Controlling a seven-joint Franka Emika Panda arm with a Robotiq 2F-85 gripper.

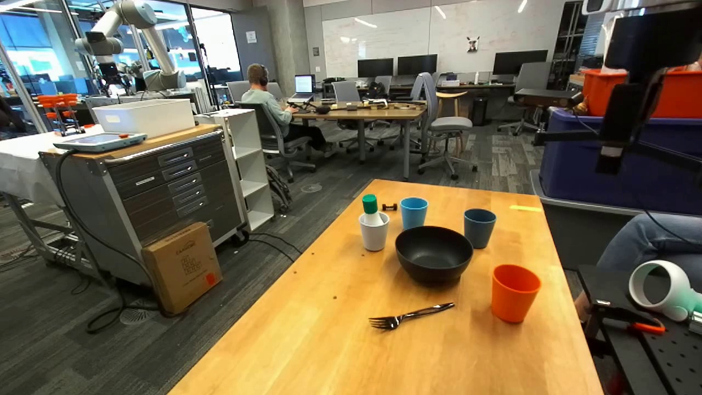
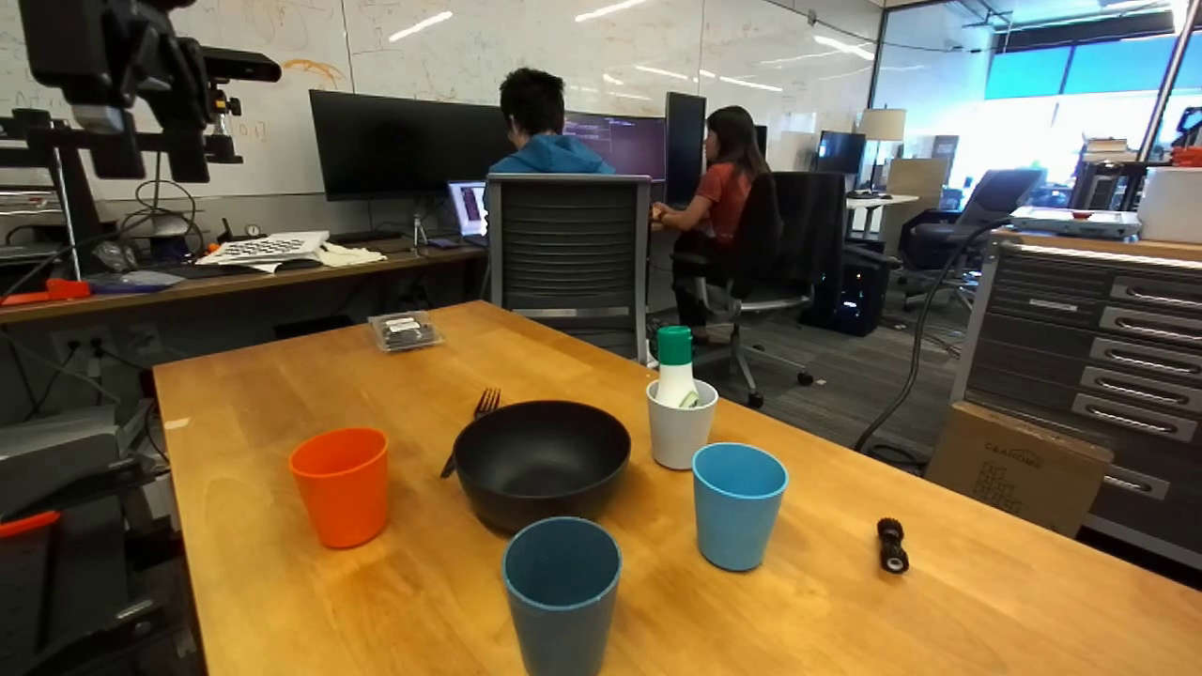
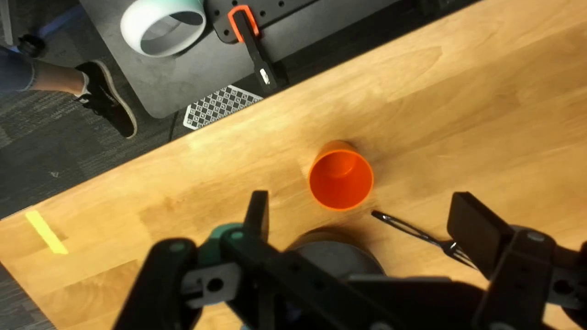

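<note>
My gripper is open and empty, high above the table, its fingers spread wide in the wrist view. Between and beyond the fingertips an orange cup [image 3: 341, 178] stands upright, seen from above. A black fork [image 3: 410, 230] lies beside it, partly covered by the right finger. The black bowl [image 1: 434, 254] sits mid-table; in the wrist view my gripper hides most of it. A white cup [image 1: 373, 233] holds a white bottle with a green cap [image 1: 369, 203]. A light blue cup [image 1: 414, 212] and a dark blue cup [image 1: 480, 227] stand behind the bowl.
A small black dumbbell-shaped object [image 2: 892, 545] lies near the light blue cup. A clear package [image 2: 405, 330] rests by the table's far edge in the second exterior view. The wooden table [image 1: 316, 349] has open room in front of the fork. Blue bins [image 1: 618, 158] stand beyond the right edge.
</note>
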